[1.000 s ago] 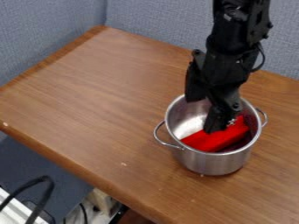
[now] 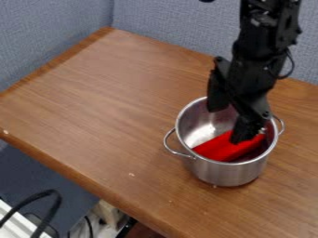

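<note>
A steel pot (image 2: 224, 172) with two wire handles stands on the wooden table at the right. A red elongated object (image 2: 221, 149) lies inside it, partly covered by my black gripper (image 2: 231, 115). The gripper hangs over the pot from above, its fingers open and reaching down to the pot's opening, the lower one inside the rim near the red object. I cannot tell whether it touches the object.
The wooden table (image 2: 99, 102) is clear to the left and back. Grey padded walls border it behind. Black cables (image 2: 44, 200) show beyond the table's edge at the lower left.
My gripper has shifted slightly, with its lower finger moving a little down and right within the pot. The pot looks unmoved.
</note>
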